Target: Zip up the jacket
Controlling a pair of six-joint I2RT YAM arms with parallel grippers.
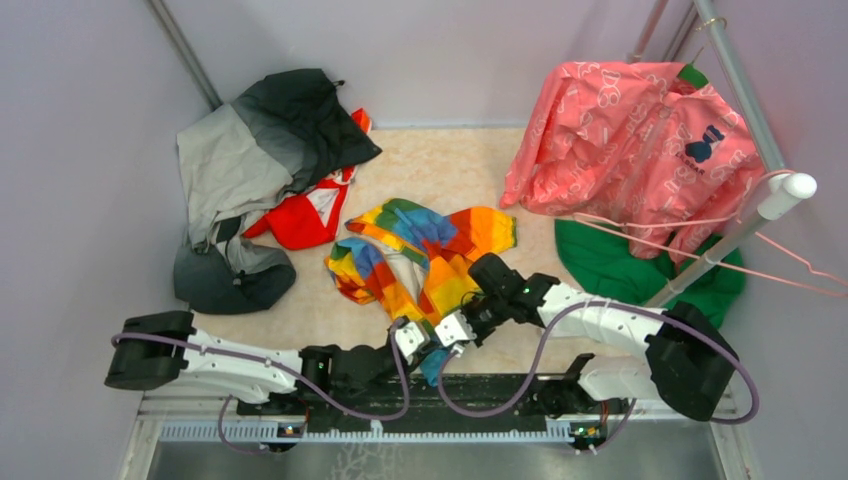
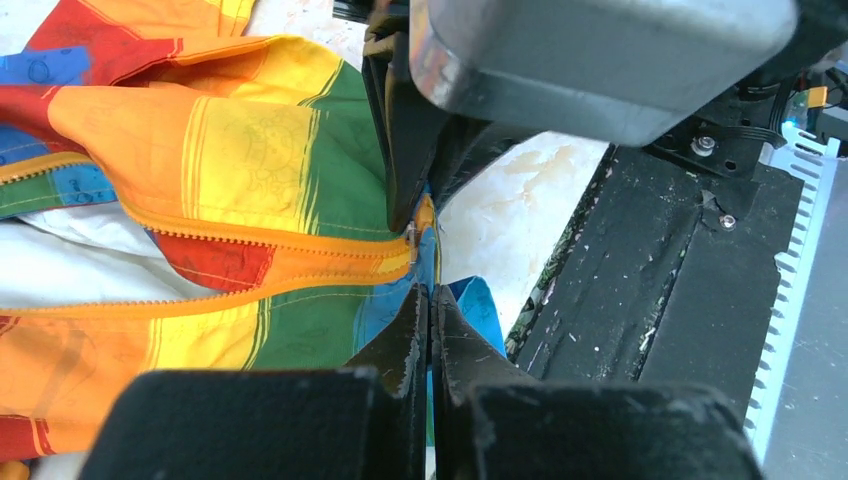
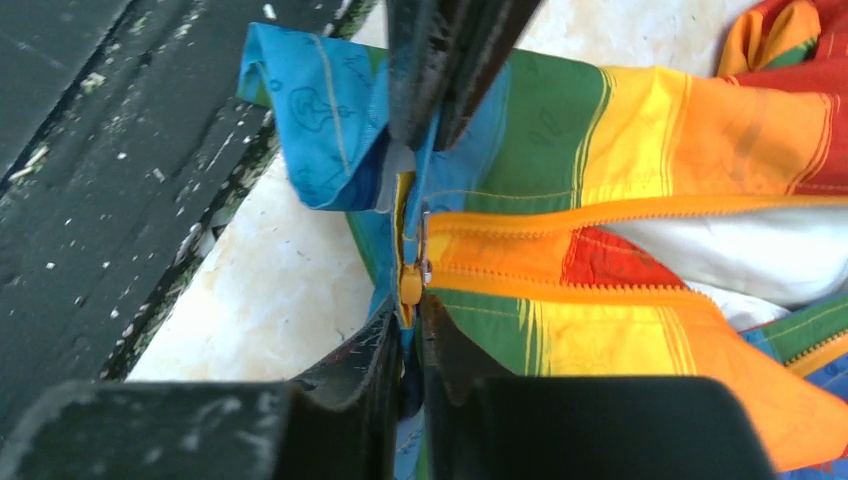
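The rainbow jacket (image 1: 440, 250) lies open at the table's middle, its orange zipper (image 2: 300, 245) converging at the blue hem. My left gripper (image 1: 420, 338) and right gripper (image 1: 460, 340) meet at that lower end. In the left wrist view, my left gripper is shut at the blue hem beside the zipper's end, fingertips close together. In the right wrist view, my right gripper is shut on the narrow hem edge at the zipper's bottom, by the small metal slider (image 3: 425, 262). Whether the left fingers pinch cloth is hard to tell.
Grey-black clothing (image 1: 240, 170) and red cloth (image 1: 305, 220) lie at left. A pink jacket (image 1: 630, 140) hangs at right over green cloth (image 1: 590, 260), with a rack pole (image 1: 730, 240). The table's front edge (image 1: 500, 382) is just below the grippers. Bare table shows at the back middle.
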